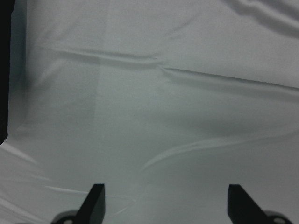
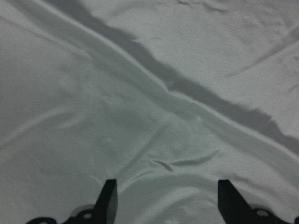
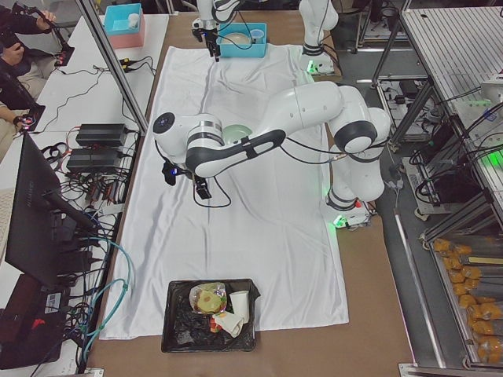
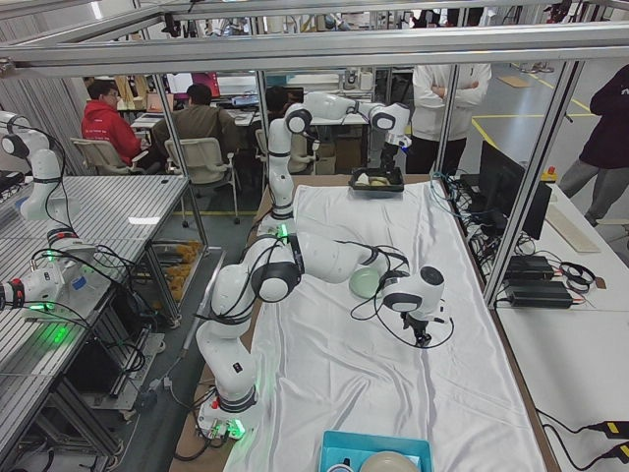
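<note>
A green plate (image 4: pixel 365 282) lies on the white cloth (image 3: pixel 236 251), partly behind an arm. One gripper hangs low over the cloth beside it at the middle left in the camera left view (image 3: pixel 187 177). The left wrist view shows my left gripper open over bare cloth, nothing between its fingers. My right gripper also stands open over creased cloth with nothing between. Which arm is which in the camera views I cannot tell.
A black tray (image 3: pixel 189 330) with packaged items and paper lies at one end. A blue bin (image 3: pixel 242 50) with dishes is at the other. Cables, monitors and a metal frame line the sides; much of the cloth is clear.
</note>
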